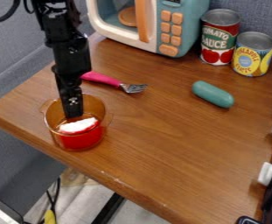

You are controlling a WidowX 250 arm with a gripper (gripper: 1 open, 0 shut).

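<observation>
My black gripper point(73, 112) reaches down from the top left into an orange-red pot point(84, 136) at the left of the wooden table. A white item point(82, 125) lies inside the pot, just below the fingertips. The fingertips are small and dark, so whether they are open or shut, or touch the white item, I cannot tell.
A pink fork point(103, 80) lies behind the pot, a teal cylinder point(212, 94) to the right. A toy microwave point(149, 26) and two cans point(219, 37) stand at the back. A dark appliance point(270, 184) lines the right edge. The table's middle point(173, 149) is clear.
</observation>
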